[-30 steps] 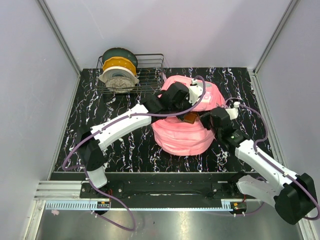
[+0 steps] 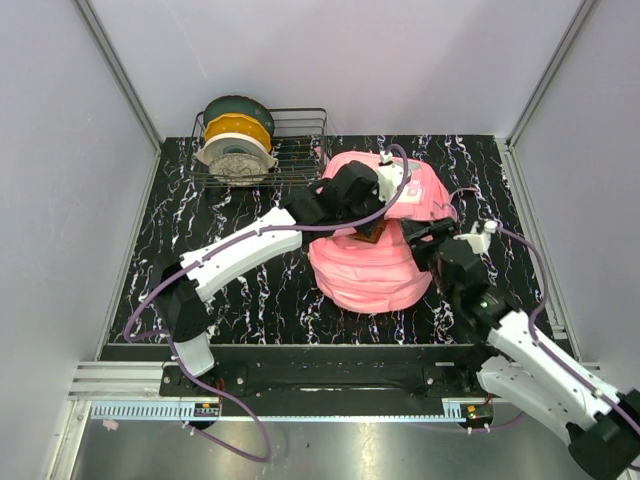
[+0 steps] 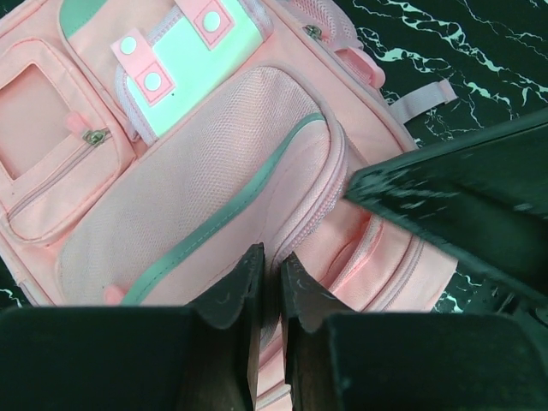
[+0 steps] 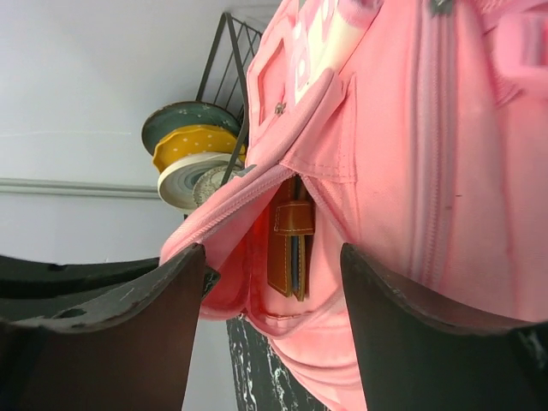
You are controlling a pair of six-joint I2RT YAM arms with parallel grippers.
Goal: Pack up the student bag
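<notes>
A pink student bag (image 2: 368, 270) lies on the black marbled table, its mouth held apart. My left gripper is shut on the edge of the bag's flap, which has a green stripe (image 3: 227, 214) along it. Inside the bag, a brown leather case with a strap (image 4: 295, 217) shows in the right wrist view; in the top view only a small brown part (image 2: 372, 232) shows. My right gripper stands open just outside the bag's mouth, and nothing is held between its fingers.
At the back left stands a wire rack (image 2: 300, 145) with several plates and a yellow bowl (image 2: 238, 128). The table (image 2: 250, 310) is bare left of the bag. Both arms are close together over the bag.
The right gripper has drawn back to the right, away from the bag's mouth, with its arm swinging toward the front right. The brown case stays inside. The left gripper has barely moved.
</notes>
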